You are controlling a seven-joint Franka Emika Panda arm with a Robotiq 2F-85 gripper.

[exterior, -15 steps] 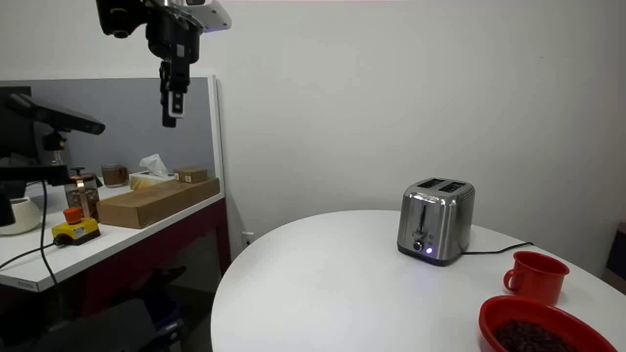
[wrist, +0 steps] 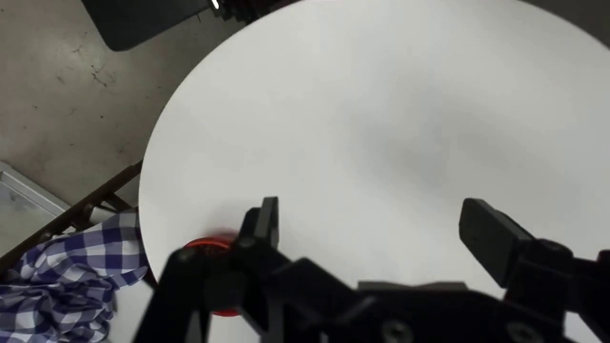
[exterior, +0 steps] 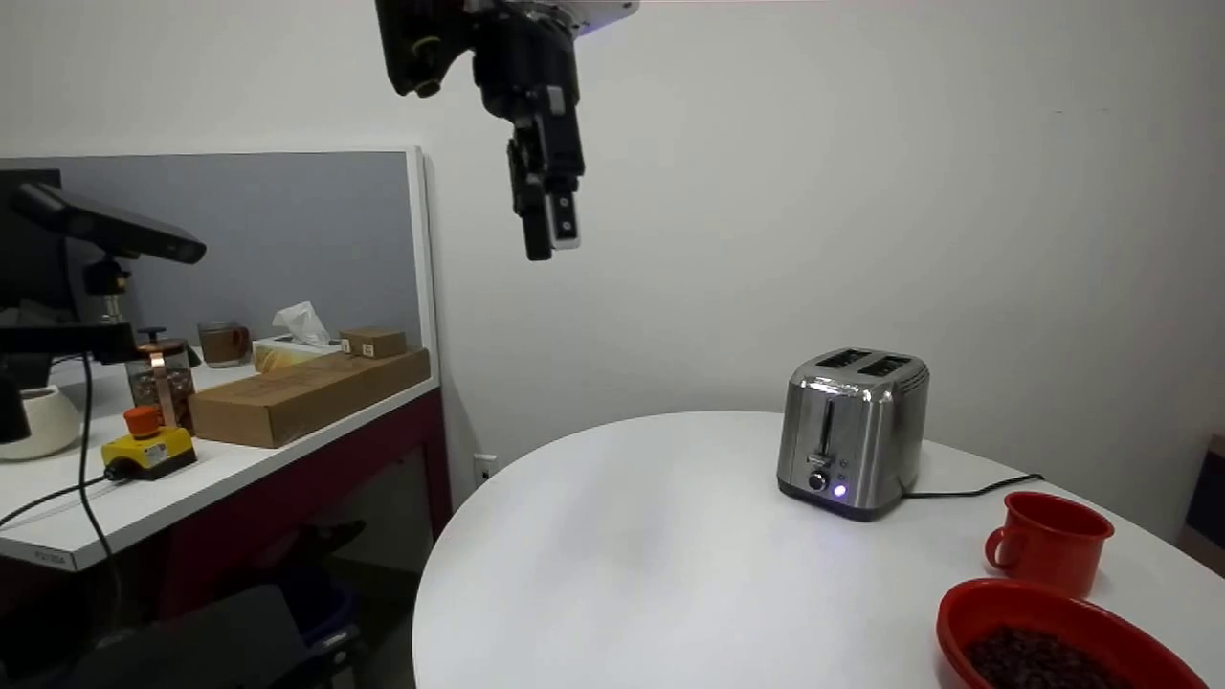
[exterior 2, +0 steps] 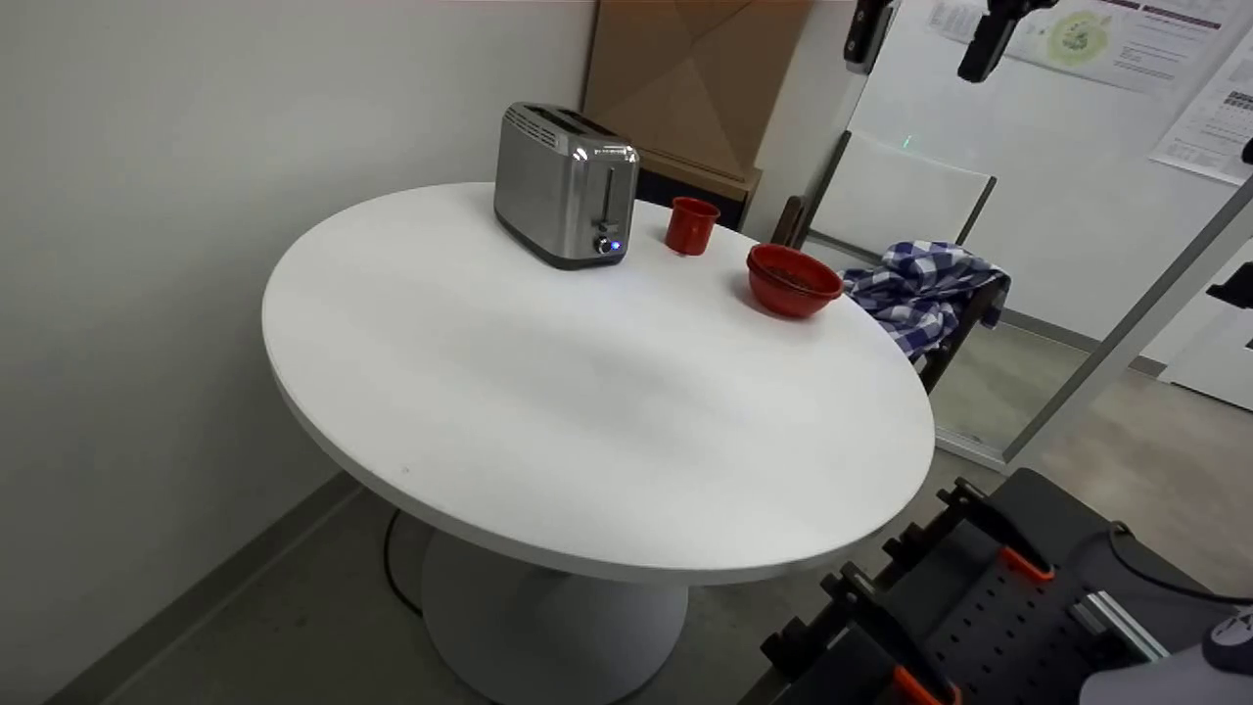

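Note:
High above the white round table [exterior 2: 564, 423], my gripper [exterior: 551, 251] points downward. In the wrist view its fingers [wrist: 492, 240] stand wide apart, and only bare tabletop shows between them. A silver toaster [exterior: 852, 431] is on the table, its small light lit. Beside it is a red mug [exterior: 1051, 542], upright with its handle toward the toaster. A red bowl [exterior 2: 789, 282] holds dark bean-like pieces. In the wrist view the bowl [wrist: 208, 243] is mostly hidden behind the gripper's left side.
Most of the tabletop is clear. A black cord [exterior: 976, 492] runs from the toaster toward the wall. A checkered cloth [exterior 2: 928, 294] hangs on a chair past the bowl. The side desk [exterior: 247, 459] holds a brown box [exterior: 310, 396] and a yellow emergency stop [exterior: 149, 450].
My gripper has moved right in exterior view 1, away from the desk and over toward the table, and is tilted a little. The toaster, mug and bowl have not moved.

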